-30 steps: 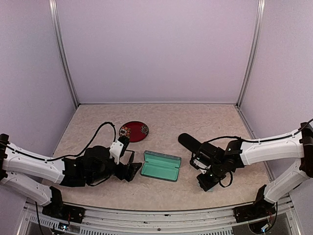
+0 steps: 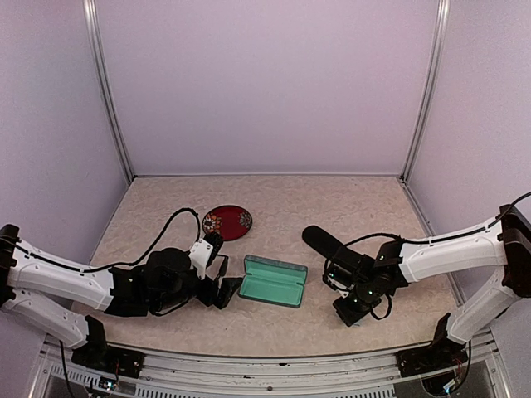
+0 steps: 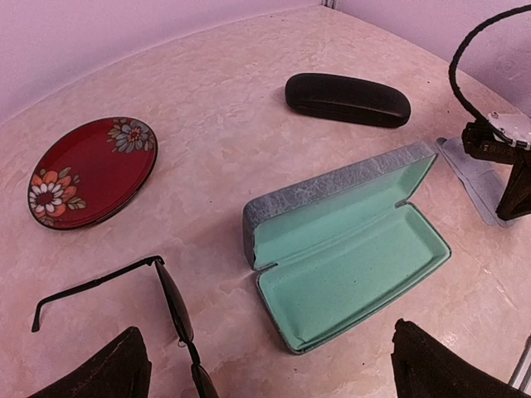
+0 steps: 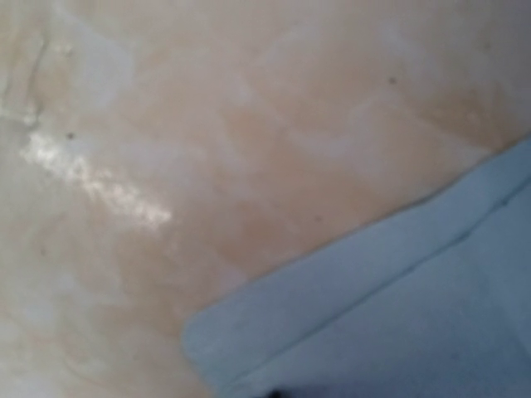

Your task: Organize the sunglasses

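Note:
Dark sunglasses point(image 3: 178, 311) lie on the table, one temple stretched out left; their lower part runs out of the left wrist view. My left gripper stands open above them, its fingers point(image 3: 431, 365) wide apart. An open case point(image 3: 353, 278) with turquoise lining and grey lid sits right of the sunglasses. At the right, my right gripper point(image 2: 351, 313) is low over a grey-blue cloth point(image 4: 398, 332). Only a dark tip shows at the bottom edge of the right wrist view; the gripper is shut, with nothing visible between its fingers.
Behind the open case lies a closed black case point(image 3: 348, 99), close to the right arm in the top view. A red flowered plate point(image 2: 227, 221) is at the back left. The table's back area is otherwise clear.
The right arm has shifted slightly left and lower over the cloth. My left gripper has moved very slightly right. The cases and plate have stayed in place.

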